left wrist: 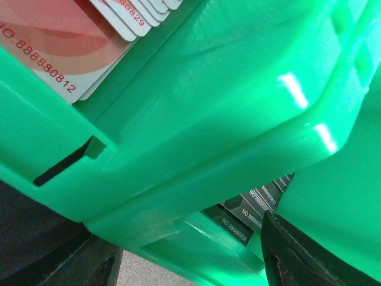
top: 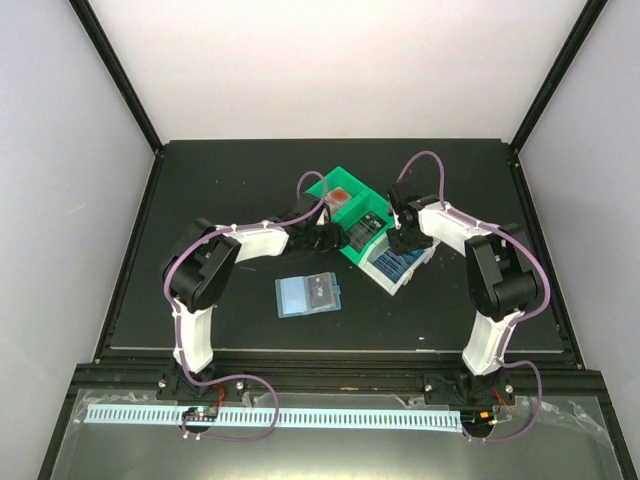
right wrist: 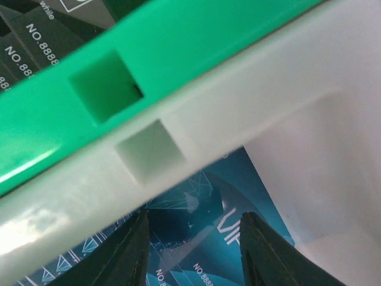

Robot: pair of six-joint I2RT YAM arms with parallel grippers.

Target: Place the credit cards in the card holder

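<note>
The light-blue card holder (top: 292, 297) lies open on the table, a grey card (top: 320, 291) in its right half. Black cards (top: 367, 231) fill a green bin, and blue cards (top: 397, 262) lie in the white bin beside it. Reddish cards (left wrist: 65, 36) sit in the other green bin. My left gripper is open at the green bins' front edge; green plastic shows between its fingers, and whether they touch it I cannot tell. Over the blue cards, my right gripper stands open, no card visibly held.
The green bins (top: 345, 177) and white bin (top: 392, 287) stand joined in a slanted row between both arms. Bin walls rise close to each gripper. Around the card holder, the black table (top: 220, 325) is clear.
</note>
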